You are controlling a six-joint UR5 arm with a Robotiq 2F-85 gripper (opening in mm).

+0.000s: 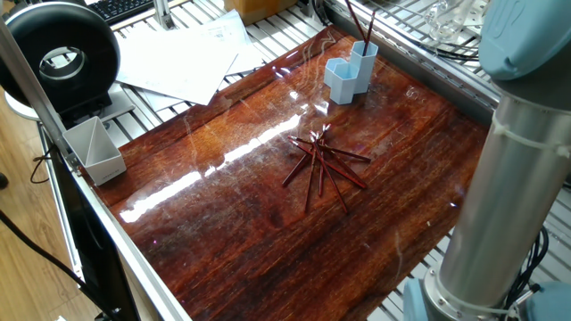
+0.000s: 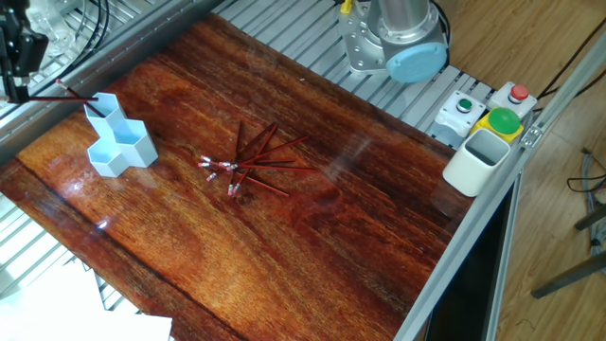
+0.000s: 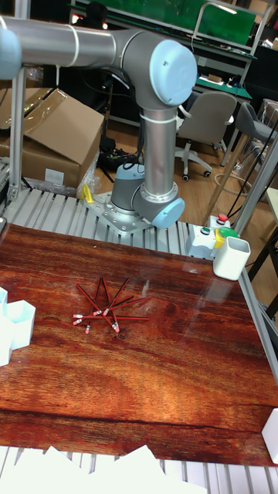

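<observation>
Several dark red pencils (image 2: 260, 156) lie in a crossed, fanned-out heap on the wooden board, their white-tipped ends bunched together. A pale blue holder of joined hexagonal cups (image 1: 342, 82) stands beyond the heap. Two pencils lean out of its tallest cup (image 1: 365, 59); one (image 2: 62, 98) reaches toward my gripper (image 2: 17, 93), the other (image 2: 76, 90) ends free. Only part of the dark gripper shows, at the left edge of exterior view 2, beside and above the holder. Whether its fingers are parted or closed on that pencil cannot be made out.
A white open container (image 1: 95, 152) sits at one board edge, and a white cup (image 3: 232, 258) stands near the button boxes (image 3: 202, 241). Paper sheets (image 1: 178, 62) lie beyond the board. Much of the wooden surface (image 3: 164, 387) is bare.
</observation>
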